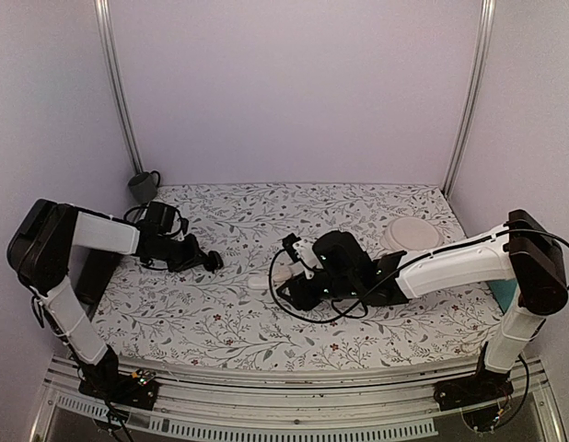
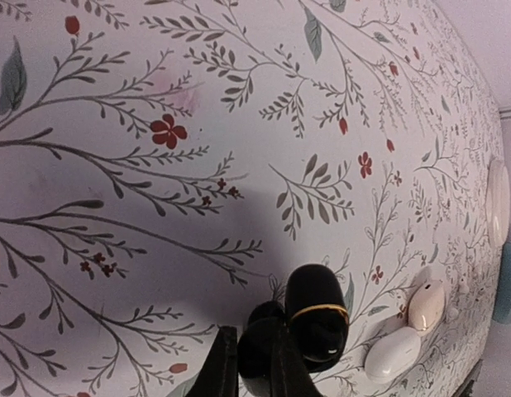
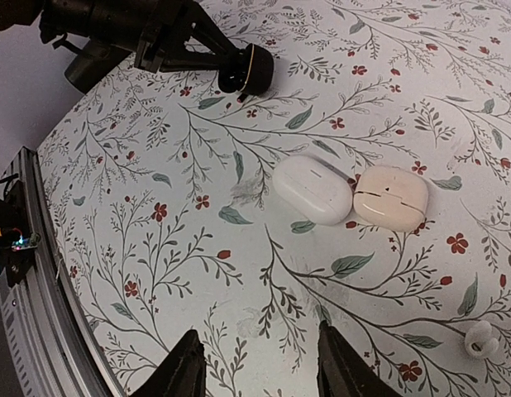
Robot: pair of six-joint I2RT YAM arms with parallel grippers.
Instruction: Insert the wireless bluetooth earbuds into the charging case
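Note:
In the left wrist view my left gripper is shut on the black charging case [image 2: 318, 310], which has a gold band and is held above the table at the left. A black earbud [image 2: 266, 312] lies on the table behind the case, mostly hidden by it; only its top shows. In the right wrist view the case [image 3: 257, 71] is at the upper left, and just a dark tip peeks out below it. My right gripper stands open over bare table, with nothing between its fingers.
A white case [image 3: 312, 189] and a cream case [image 3: 391, 198] lie side by side mid-table. Farther right is a small white piece [image 3: 481, 339]. A round white lid [image 1: 412, 235] lies at the back right, a grey mug [image 1: 144, 186] at the back left.

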